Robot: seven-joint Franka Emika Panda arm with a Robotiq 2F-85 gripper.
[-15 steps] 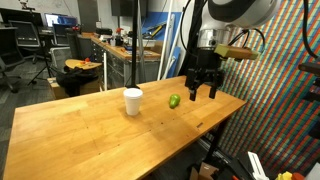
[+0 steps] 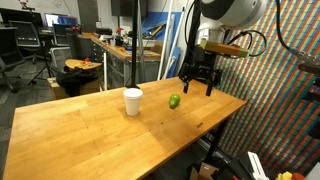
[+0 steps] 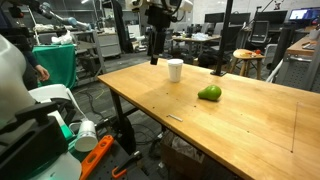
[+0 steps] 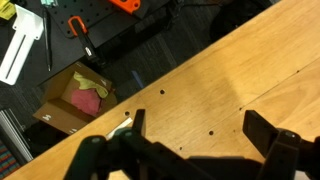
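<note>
A white cup stands upright on the wooden table. To its right in exterior view 1 lies a green, fruit-like object, also seen as a rounded green shape in exterior view 2. My gripper is held above the table on the right side of that view, pointing down, apart from both items. In the wrist view the gripper has its fingers wide open, and only bare tabletop shows between them. Neither the cup nor the green object is visible there.
A thin light strip lies near the table's edge in exterior view 2. Beyond that edge, a cardboard box sits on the floor. Wide stretches of tabletop are empty. A dark post rises behind the table.
My arm has shifted slightly up and left in exterior view 1 compared with a second ago. The cup and the green object have stayed put.
</note>
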